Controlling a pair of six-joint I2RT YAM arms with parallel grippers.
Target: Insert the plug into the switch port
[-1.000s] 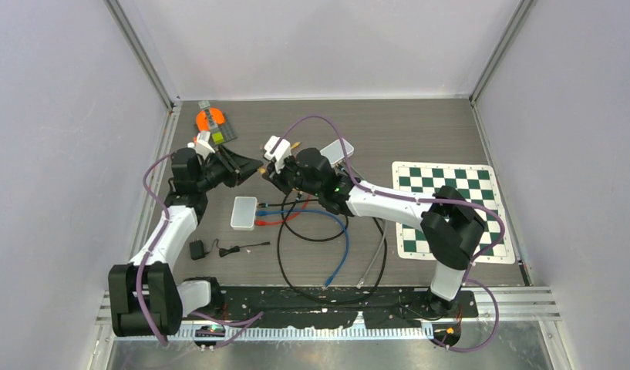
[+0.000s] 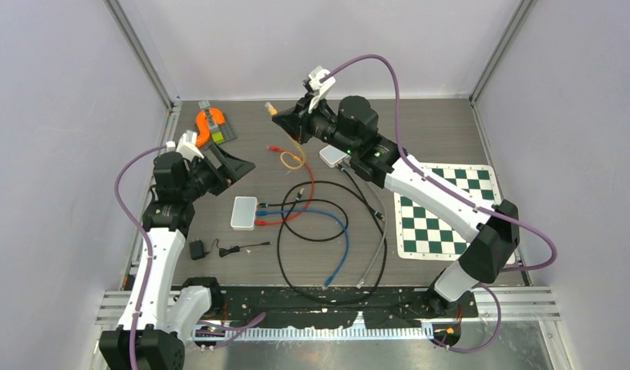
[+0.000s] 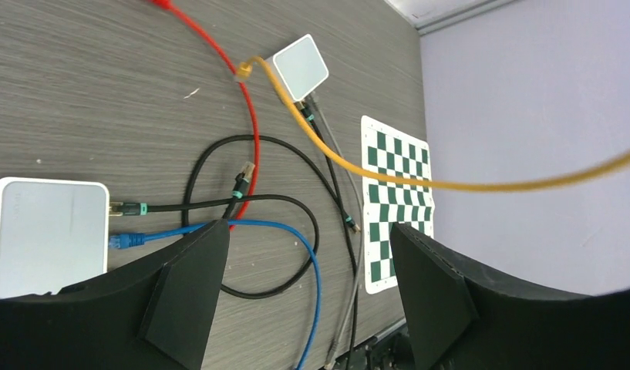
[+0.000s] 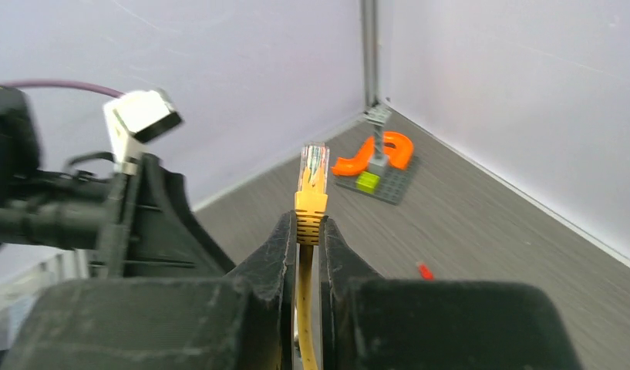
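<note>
The yellow cable's plug [image 4: 311,193] points forward out of my right gripper, which is shut on it, high above the table. From there the yellow cable [image 3: 450,186] hangs in a curve across the left wrist view. My left gripper is open and empty, above the left part of the table. One white switch box [image 2: 244,213] lies left of the middle, with black, blue and red cables at its right side. A second white switch box [image 3: 300,68] sits farther back, partly behind my right arm in the top view, with black and grey cables at it.
Loops of black cable [image 2: 281,266] and the blue cable [image 2: 346,245] cover the middle. At right lies a checkered board [image 2: 408,231]; at back left, an orange and grey fixture [image 2: 211,125]. A small black adapter [image 2: 197,249] rests at front left.
My right gripper has moved back and away from the left one, carrying the yellow plug. The left gripper has drawn slightly left and opened.
</note>
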